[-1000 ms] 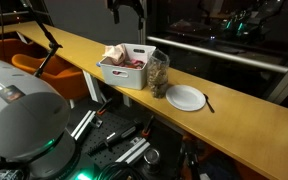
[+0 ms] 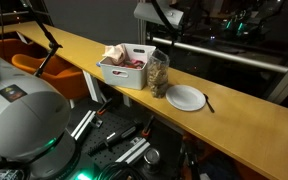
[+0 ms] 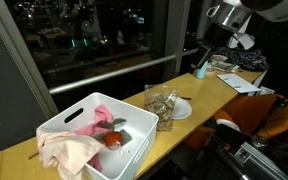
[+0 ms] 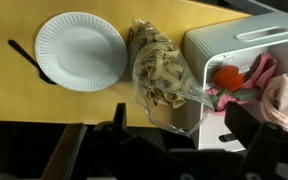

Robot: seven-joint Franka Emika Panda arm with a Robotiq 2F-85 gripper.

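My gripper is open, its dark fingers apart at the bottom of the wrist view with nothing held. Beneath it lies the counter with a clear bag of brown pieces. In exterior view 1 the bag stands upright on the counter, between a white bin and a white plate. The bin holds cloths and a red item; in exterior view 2 a beige cloth hangs over its rim. A dark utensil lies beside the plate.
A light blue cup stands at the counter's far end. The counter is clear between the utensil and the cup. Below its front edge is a dark floor area with tools and a metal cup.
In exterior view 1 the arm's end has moved right, from above the white bin toward the space above the clear bag. The objects on the counter have not moved.
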